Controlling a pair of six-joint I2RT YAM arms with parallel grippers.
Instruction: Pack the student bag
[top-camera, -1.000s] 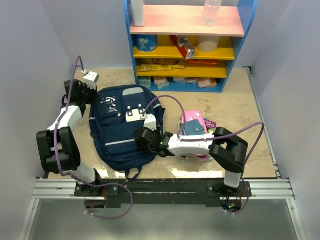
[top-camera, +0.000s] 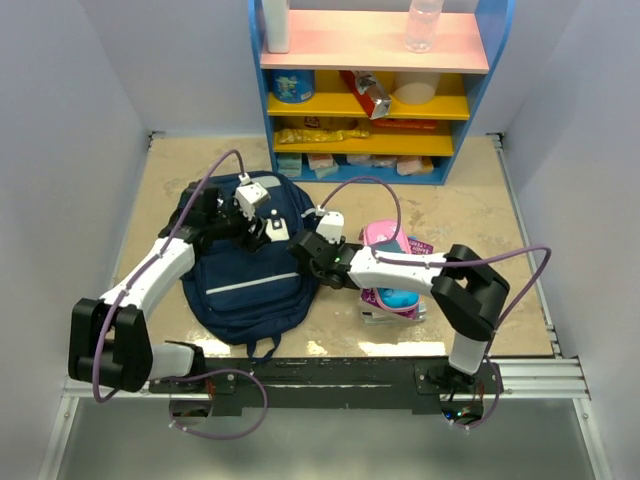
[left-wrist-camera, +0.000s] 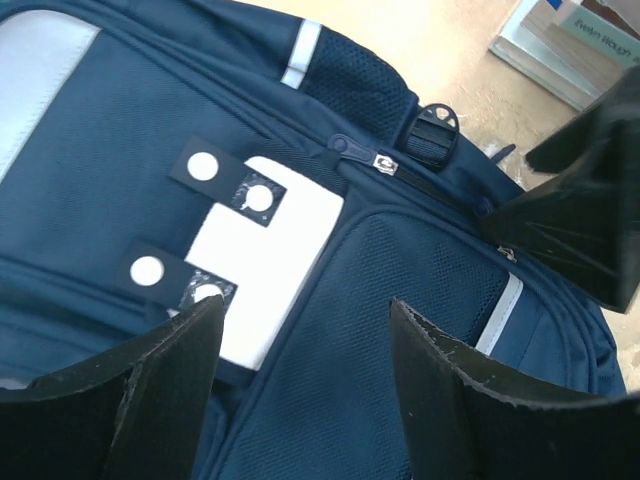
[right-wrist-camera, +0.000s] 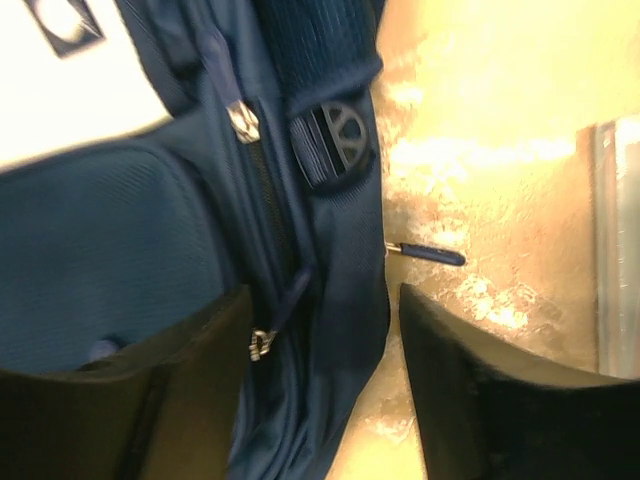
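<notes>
The navy student bag (top-camera: 250, 285) lies flat on the floor at the left, its white panel (left-wrist-camera: 265, 250) facing up. Over its middle, my left gripper stands open above the front pocket, nothing between its fingers. At the bag's right edge is my right gripper, its fingers apart on either side of the bag's side seam. A zipper pull (right-wrist-camera: 285, 315) shows between those fingers; whether either finger touches it, I cannot tell. Another zipper slider (right-wrist-camera: 243, 122) and a black buckle (right-wrist-camera: 333, 143) are further up that side.
Right of the bag, a pink case (top-camera: 380, 232) and a blue item (top-camera: 398, 298) are piled on other things, partly under my right arm. A shelf (top-camera: 460, 100) with several goods stands at the back. Floor at the far right is clear.
My left gripper has come from the bag's upper left edge to over its middle, close to the right one. My right gripper has shifted slightly right and up along the bag's edge.
</notes>
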